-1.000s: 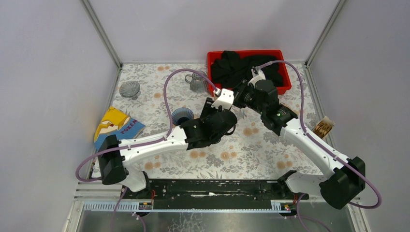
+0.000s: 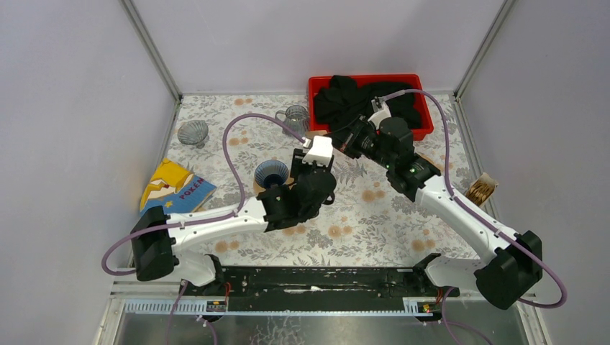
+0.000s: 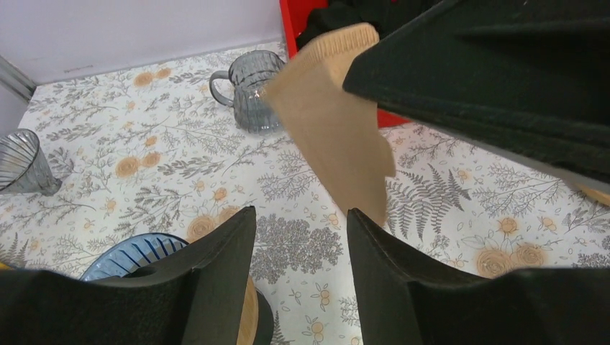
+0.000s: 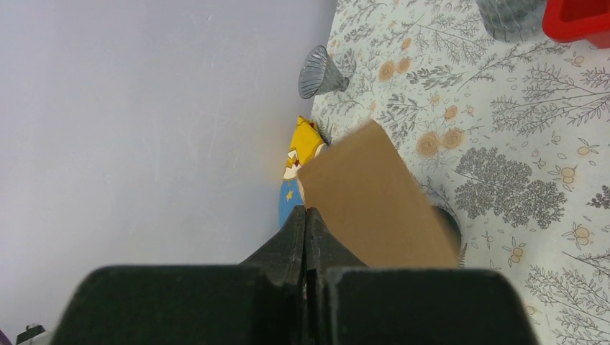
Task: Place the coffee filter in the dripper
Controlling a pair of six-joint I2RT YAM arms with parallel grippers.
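Observation:
A tan paper coffee filter hangs in the air from my right gripper, which is shut on its edge; in the right wrist view it spreads beyond the fingertips. My left gripper stands open just below the filter, its fingers apart and apparently empty. The blue ribbed dripper [image 2: 271, 172] sits on a wooden stand to the left of the left gripper, partly behind its fingers in the left wrist view.
A glass mug [image 2: 296, 117] stands behind, beside a red bin [image 2: 424, 108] with dark cloth. A glass cone [image 2: 193, 133] and a yellow-blue package [image 2: 176, 190] lie on the left; a holder of brown items [image 2: 480, 190] is at right.
My left arm has moved left, toward the dripper. The right arm has barely moved.

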